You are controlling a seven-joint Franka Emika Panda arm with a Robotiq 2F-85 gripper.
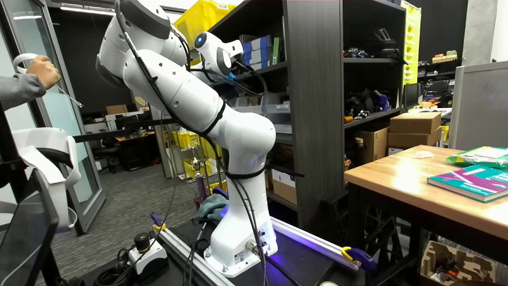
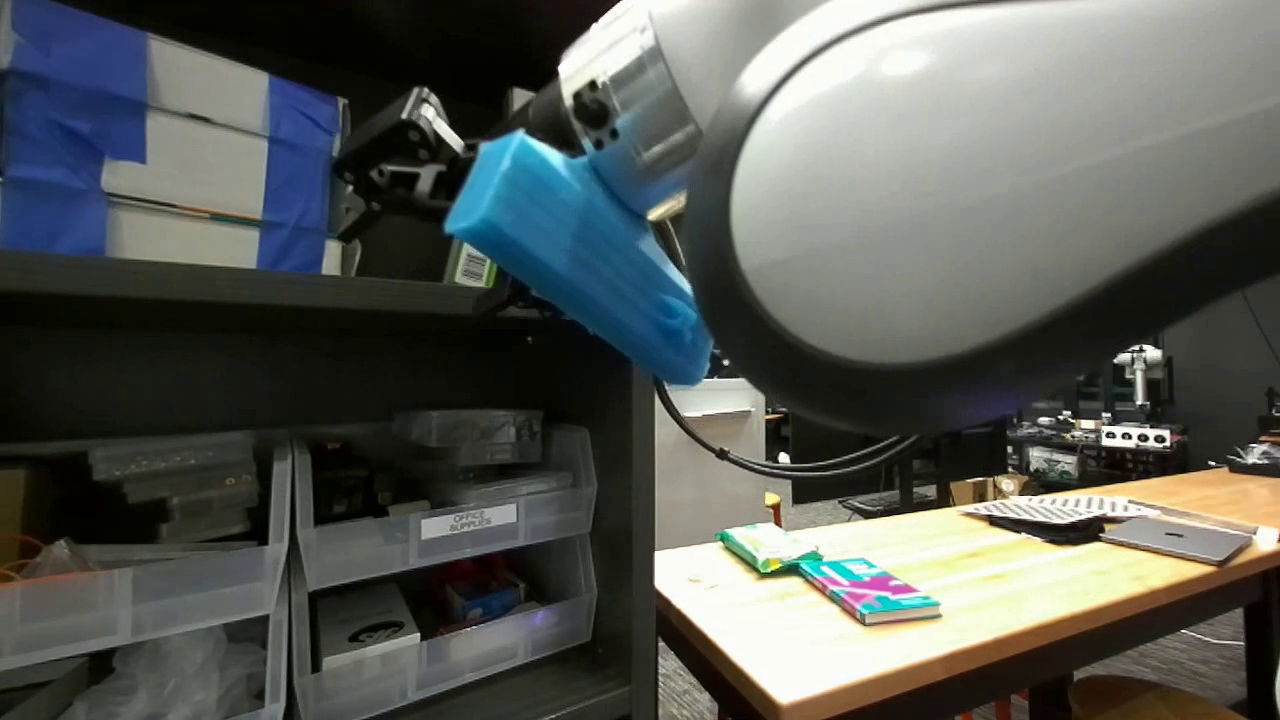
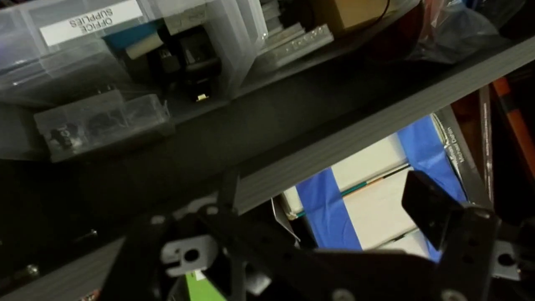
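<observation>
My gripper stands open in the wrist view, its dark fingers (image 3: 429, 208) well apart. Beyond the gap, stacked books (image 3: 373, 185) banded with blue tape sit on a dark shelf (image 3: 321, 155), their white page edges outward. Nothing shows held between the fingers. In exterior view 2 the black gripper reaches into the upper shelf bay, to the right of the taped stack; whether it touches cannot be told. A bright blue block-like piece (image 2: 576, 252) is fixed at the wrist and hides part of the gripper there. Exterior view 1 largely hides the gripper.
Below the shelf board stand clear bins (image 2: 444, 528), one labelled office supplies. A green item (image 3: 205, 288) lies near the left finger. The shelf's side panel (image 1: 314, 114) rises close to the arm. Off to the right, a wooden table (image 1: 395, 167) carries a teal-and-purple book (image 1: 476, 181).
</observation>
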